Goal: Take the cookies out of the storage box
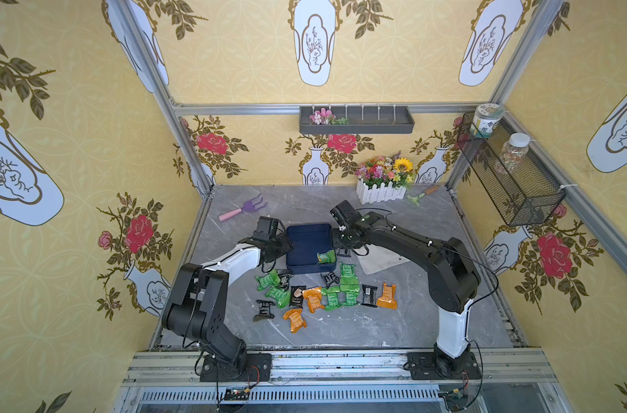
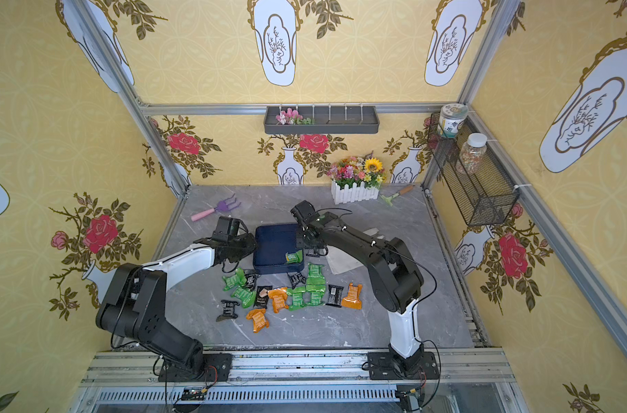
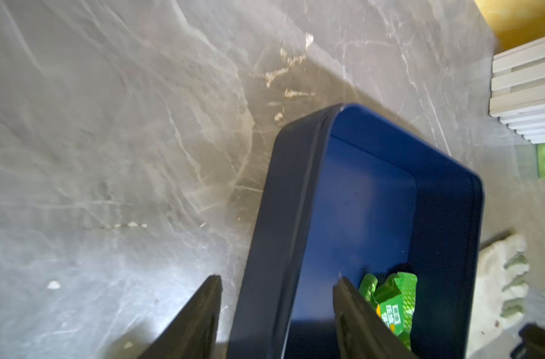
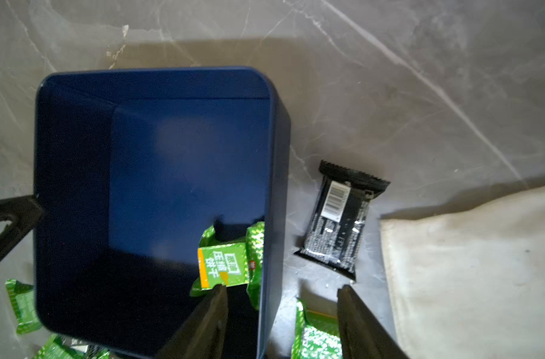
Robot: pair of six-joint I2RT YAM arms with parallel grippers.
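Note:
The navy storage box (image 1: 306, 241) stands mid-table with a green cookie pack (image 4: 221, 263) at its right side in the right wrist view. My left gripper is open at the box's left wall, one finger outside and one over the interior, nothing held. My right gripper is open over the right wall, one finger inside the outline and one outside, nothing held. A black pack (image 4: 338, 221) lies just right of the box.
Several green, black and orange packs (image 1: 313, 299) lie in front of the box. A pale cloth (image 4: 470, 269) lies to the right. A flower planter (image 1: 381, 192) and garden tools stand or lie at the back.

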